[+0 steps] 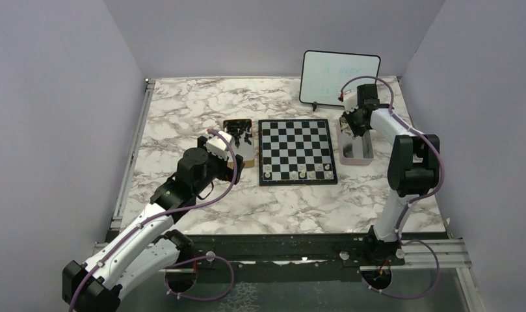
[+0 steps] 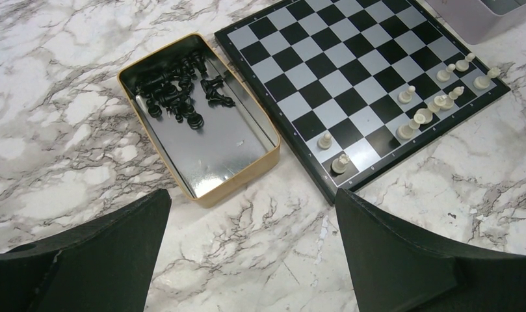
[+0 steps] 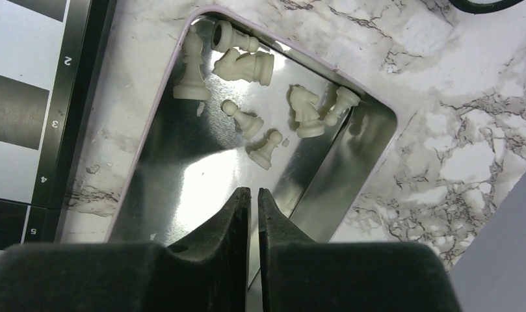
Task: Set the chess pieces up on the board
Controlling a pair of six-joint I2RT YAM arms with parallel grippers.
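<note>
The chessboard lies mid-table, with several white pieces standing along its near edge; a white rook and a pawn are at its left corner. In the tan tray lie the black pieces, mostly heaped at one end. My left gripper stands wide open, empty, near that tray. Over the grey-pink tray my right gripper has only a narrow gap between its fingertips, nothing held. Several white pieces lie there beyond the tips, including a pawn, a knight and a tall piece.
A whiteboard stands at the back right, close behind the right arm. The marble table is bare in front of the board and at the far left.
</note>
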